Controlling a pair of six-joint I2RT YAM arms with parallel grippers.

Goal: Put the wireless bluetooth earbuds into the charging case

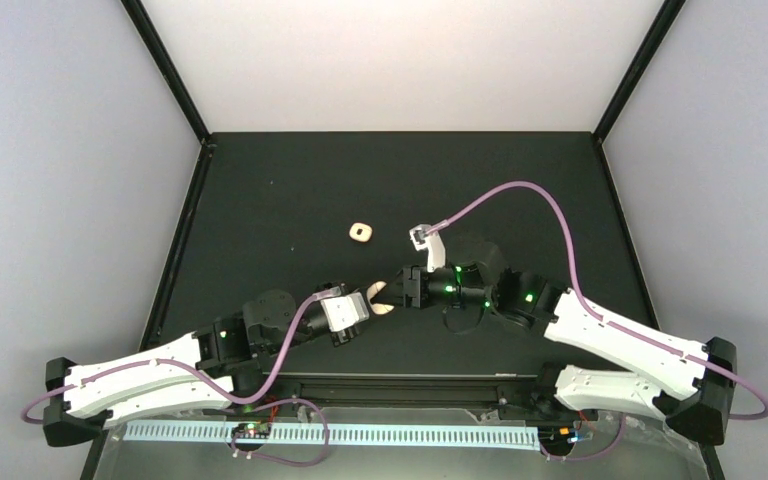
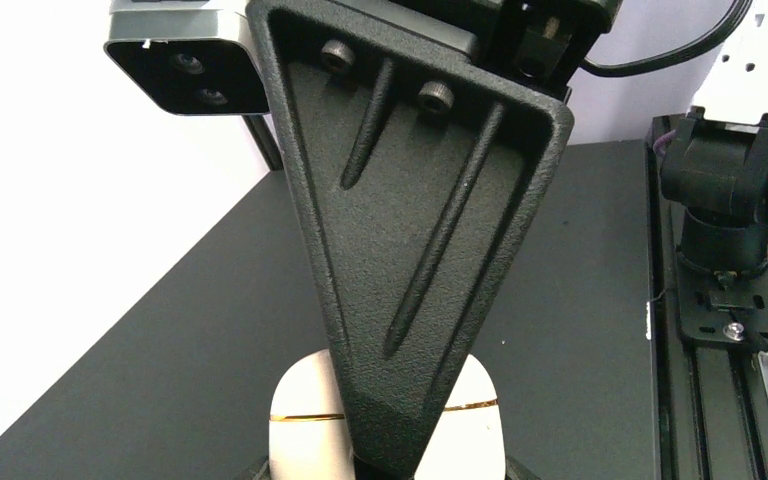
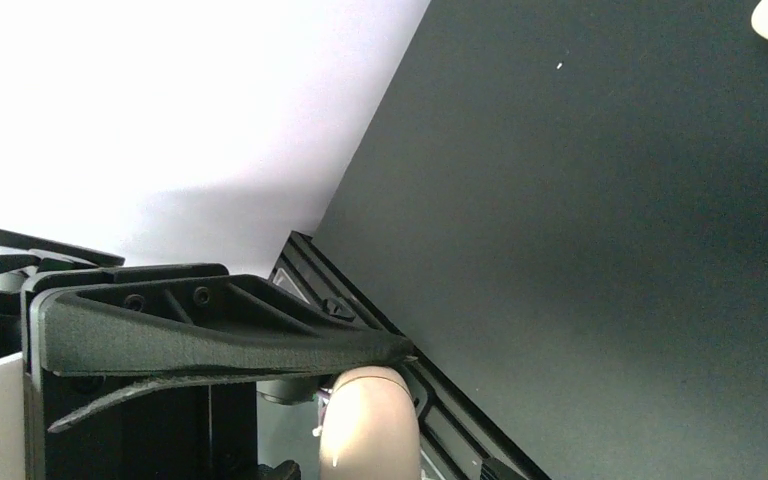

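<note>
My left gripper is shut on the cream charging case, low in the middle of the top view. In the left wrist view the case has a gold band and is partly hidden behind a black finger of my right gripper. In the right wrist view a finger lies over the rounded case; whether those fingers touch it is unclear. The right gripper looks part open around the case. A small cream square piece lies on the mat above the grippers.
The black mat is clear at the back and sides, apart from the small piece. White walls surround it, with a dark rail along the front edge.
</note>
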